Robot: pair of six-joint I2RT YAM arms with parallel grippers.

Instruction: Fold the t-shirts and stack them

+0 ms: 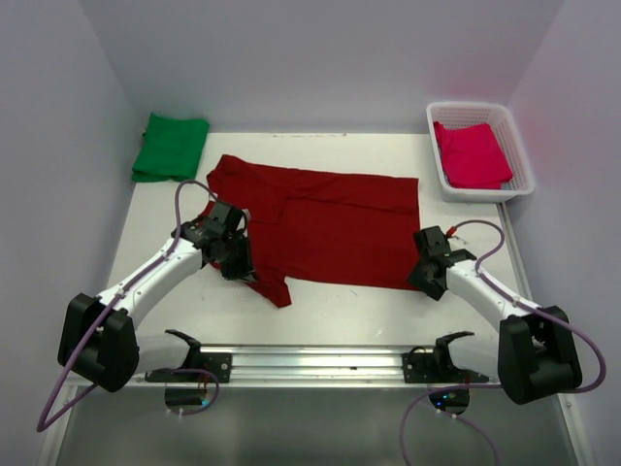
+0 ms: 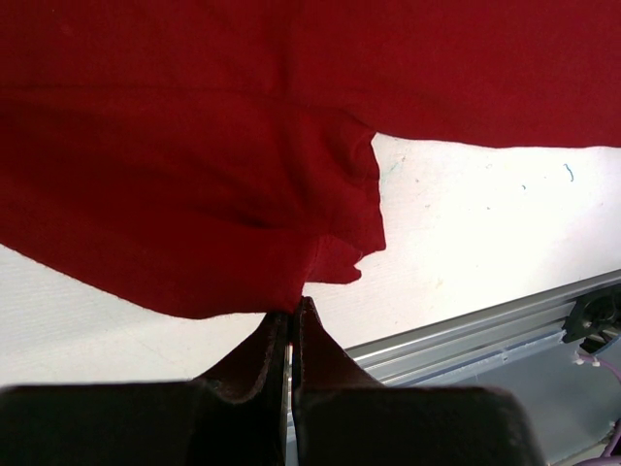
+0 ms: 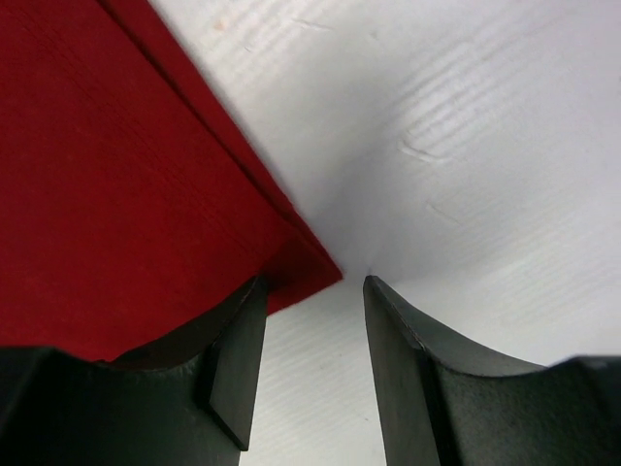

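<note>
A dark red t-shirt [image 1: 330, 233] lies spread across the table [image 1: 349, 320], with a sleeve sticking toward the front at left. My left gripper [image 1: 246, 272] is shut at the lower edge of that sleeve; in the left wrist view the cloth [image 2: 184, 214] meets the closed fingertips, and whether any is pinched cannot be told. My right gripper [image 1: 422, 286] is open over the shirt's front right corner; in the right wrist view the corner [image 3: 291, 262] lies between and just beyond the fingertips.
A folded green shirt [image 1: 170, 148] lies at the back left. A white basket [image 1: 514, 146] holding a bright red cloth [image 1: 471, 155] stands at the back right. The table is clear along the front, above the metal rail [image 1: 310, 359].
</note>
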